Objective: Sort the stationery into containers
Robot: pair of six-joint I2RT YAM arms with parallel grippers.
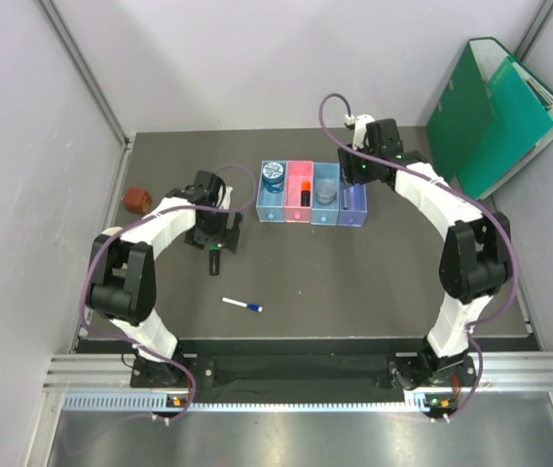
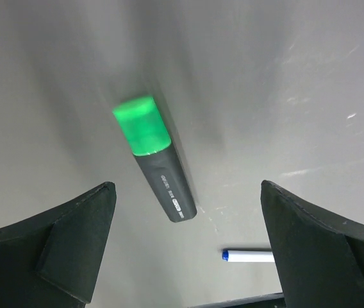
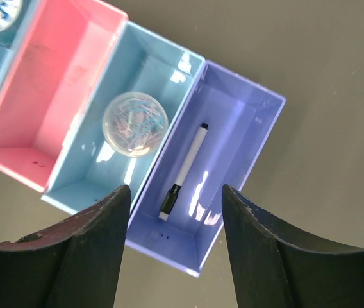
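Note:
A green-capped highlighter [image 2: 166, 186] lies on the table below my open left gripper, which has nothing between its fingers. A white marker with a blue cap [image 2: 249, 256] lies nearer the front. My right gripper stands apart-fingered above the purple compartment [image 3: 246, 125], where a white-and-black pen [image 3: 190, 155] lies. The neighbouring blue compartment holds a round clear container of small items [image 3: 134, 124]. The pink compartment [image 1: 298, 170] holds an orange-and-black item [image 1: 305, 193], and the left compartment a blue-lidded jar [image 1: 273, 173].
A brown block [image 1: 136, 200] sits at the table's left side. Large green folders [image 1: 471, 117] stand at the back right. The middle and front of the table [image 1: 335, 272] are mostly clear.

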